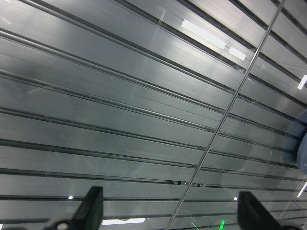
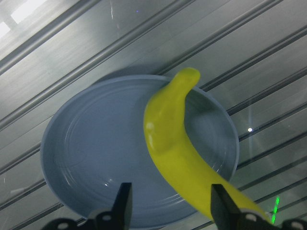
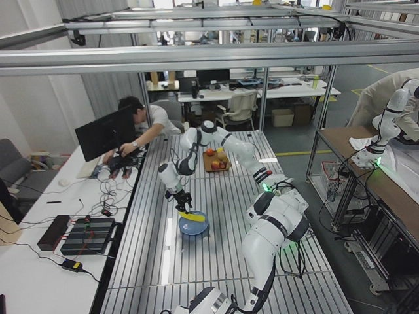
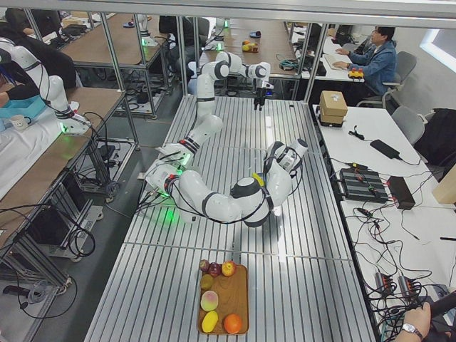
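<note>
A yellow toy banana (image 2: 177, 153) lies across a round blue plate (image 2: 96, 139), its end reaching past the rim. My right gripper is open just over it, one finger by the banana's lower part; it also shows in the camera left view (image 3: 183, 201). The plate is cut off at the right edge of the left wrist view (image 1: 302, 153). My left gripper stands open over bare slatted table, with nothing between its fingers.
A wooden tray (image 4: 228, 292) with several fruits sits on the slatted table (image 4: 299, 306), apart from the plate. Both arms occupy the middle of the table. A person works at a monitor (image 3: 105, 134) beside it.
</note>
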